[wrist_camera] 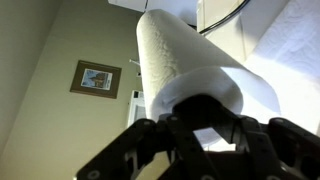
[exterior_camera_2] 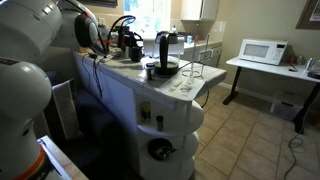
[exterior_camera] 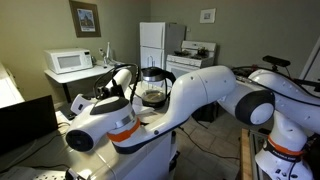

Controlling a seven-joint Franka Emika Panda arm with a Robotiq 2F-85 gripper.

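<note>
A white, roll-like cylinder (wrist_camera: 185, 55) fills the middle of the wrist view, its rounded near end close to my gripper. The dark fingers (wrist_camera: 125, 152) reach up from the bottom edge and overlap that end. Whether they grip it or only stand around it cannot be made out. In exterior view 1 my gripper (exterior_camera: 103, 88) is over the counter at the left, with a white object (exterior_camera: 122, 78) beside it. Exterior view 2 shows the arm large, in the foreground at the left.
A glass-sided appliance (exterior_camera: 153, 82) and a pot stand close to the gripper's right. A dark monitor (exterior_camera: 28, 122) is at the left. Beyond are a microwave (exterior_camera: 68, 61) on a table, a fridge and a stove. The floor to the right is open.
</note>
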